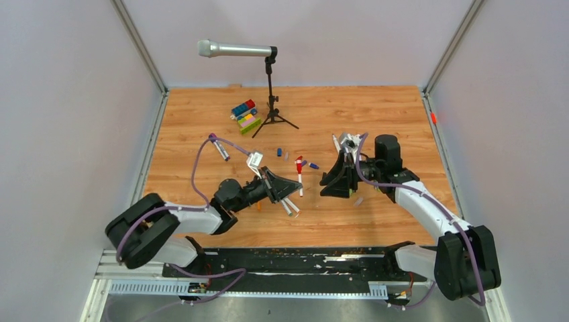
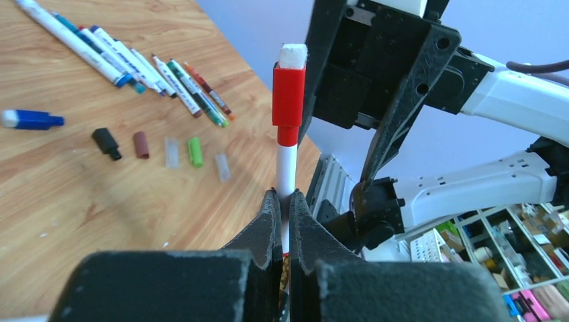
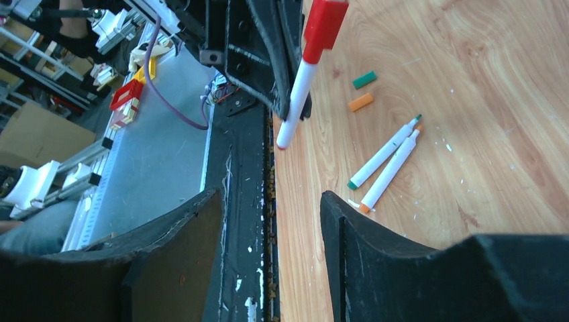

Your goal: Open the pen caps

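Observation:
A white pen with a red cap (image 2: 288, 100) stands upright in my left gripper, shut on its white barrel below the cap. Its red end (image 1: 299, 167) points away from the front edge in the top view. My right gripper (image 1: 324, 186) is open, a short way right of that pen and not touching it. In the right wrist view the pen (image 3: 300, 94) shows beyond the open fingers, off to one side of the gap. A purple-capped marker (image 1: 219, 147) lies on the table's left part.
Two uncapped pens, green (image 3: 382, 155) and orange (image 3: 391, 171), lie near the front middle, beside loose green (image 3: 364, 80) and orange (image 3: 360, 102) caps. Several pens (image 2: 127, 57) and loose caps, including a blue one (image 2: 33, 120), lie around the right arm. A microphone stand (image 1: 271, 94) is behind.

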